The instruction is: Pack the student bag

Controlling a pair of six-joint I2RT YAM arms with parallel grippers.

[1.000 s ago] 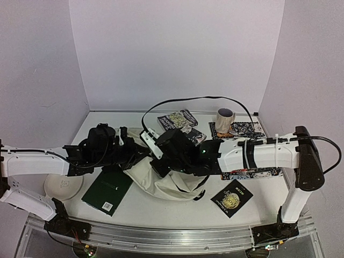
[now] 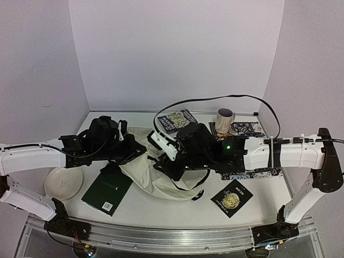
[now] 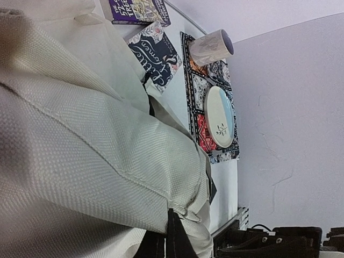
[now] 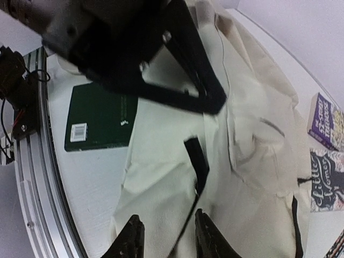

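The cream bag (image 2: 156, 180) lies slumped in the middle of the table, beneath both arms. At its upper left my left gripper (image 2: 143, 151) is on the fabric; in the left wrist view its fingers (image 3: 172, 228) are together, shut on the bag's edge. My right gripper hovers over the bag, its fingers apart, with a thin black strap (image 4: 200, 164) running down between them, not gripped. A dark green book (image 2: 107, 191) lies left of the bag, partly under the left arm. Behind the bag are a purple book (image 3: 140, 11) and a Little Women book (image 3: 156, 54).
A black book (image 2: 232, 198) lies front right. On a patterned mat (image 2: 250, 129) at the right stand a mug (image 2: 224, 120) and an oval plate (image 3: 219, 115). A round white plate (image 2: 63, 184) sits front left. Between bag and black book the table is bare.
My right gripper shifted right over the bag. The left gripper moved only slightly. The books and mug have not moved.
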